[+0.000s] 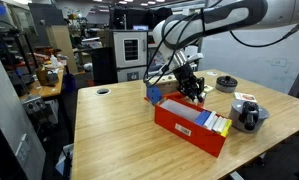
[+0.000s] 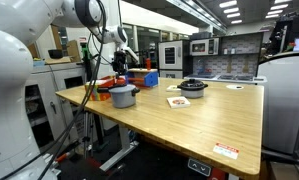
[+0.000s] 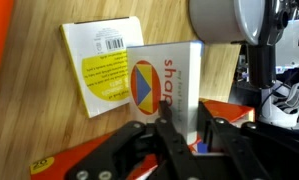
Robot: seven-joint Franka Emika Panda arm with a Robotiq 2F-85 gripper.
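In the wrist view, a small white book point(image 3: 154, 75) with "shapes" lettering and a coloured circle lies right at my gripper. The dark fingers reach over its lower part, and the frame does not show clearly whether they grip it. A yellow-and-white book point(image 3: 99, 65) with a barcode lies beside it on the wooden table. From the first exterior view, my gripper point(image 1: 197, 97) is low, just behind the far side of a red box point(image 1: 184, 128) that holds several books.
A silver pot point(image 1: 247, 115) stands close to the box's right end, and its side also shows in the wrist view. Farther back sits a dark lidded pot point(image 1: 226, 83). The table's left part point(image 1: 114, 125) is clear.
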